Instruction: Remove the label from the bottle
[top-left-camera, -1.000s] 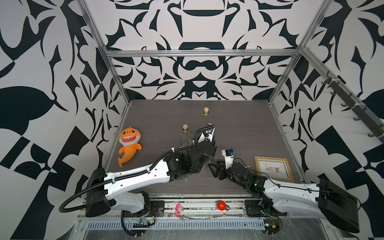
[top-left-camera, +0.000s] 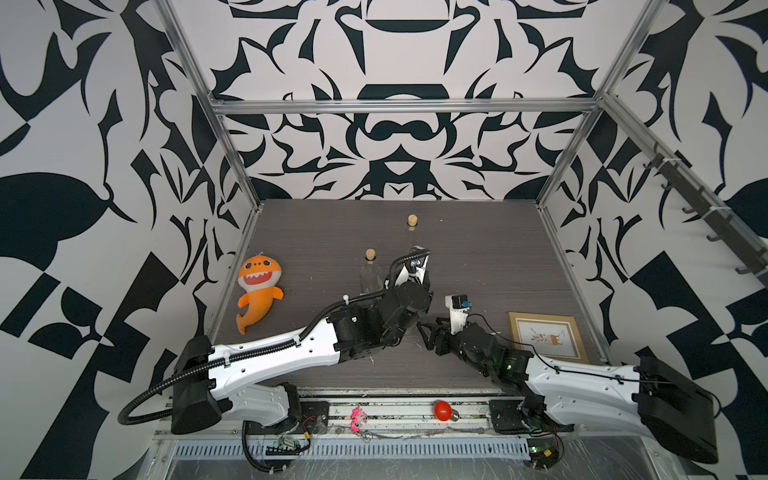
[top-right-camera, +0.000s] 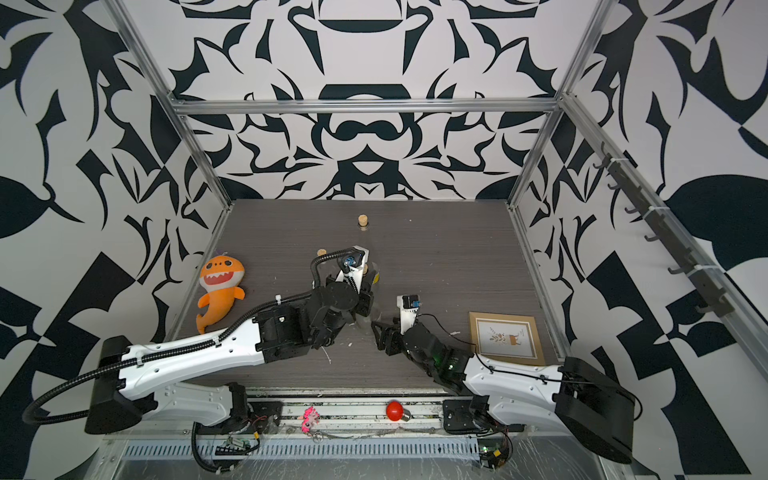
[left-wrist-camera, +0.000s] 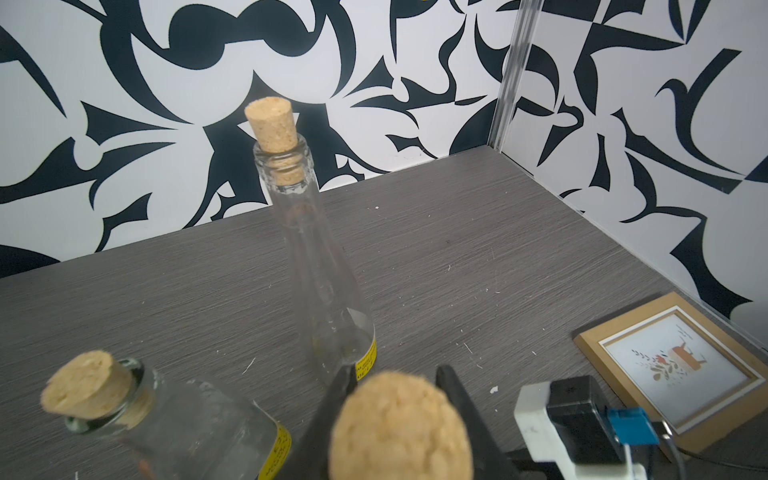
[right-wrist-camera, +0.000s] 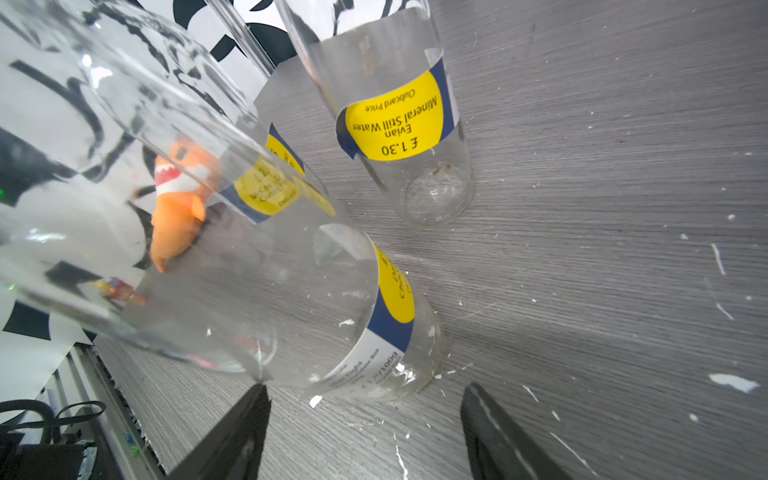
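My left gripper is shut on a corked bottle, whose cork (left-wrist-camera: 398, 432) fills the bottom of the left wrist view. In the right wrist view this glass bottle (right-wrist-camera: 280, 304) leans close over the table, with a blue, yellow and white label (right-wrist-camera: 384, 320) near its base. My right gripper stands open just beside that lower part, nothing between its fingers. Two other corked bottles stand behind: a tall one (left-wrist-camera: 320, 288) with a yellow label (left-wrist-camera: 366, 358) and another (left-wrist-camera: 192, 432) to the left.
An orange shark toy (top-left-camera: 257, 292) lies at the table's left, a framed picture (top-left-camera: 549, 336) at the front right. The back right of the table (top-left-camera: 488, 248) is clear apart from small scraps.
My right gripper and arm shifted slightly. The left arm looks unchanged.
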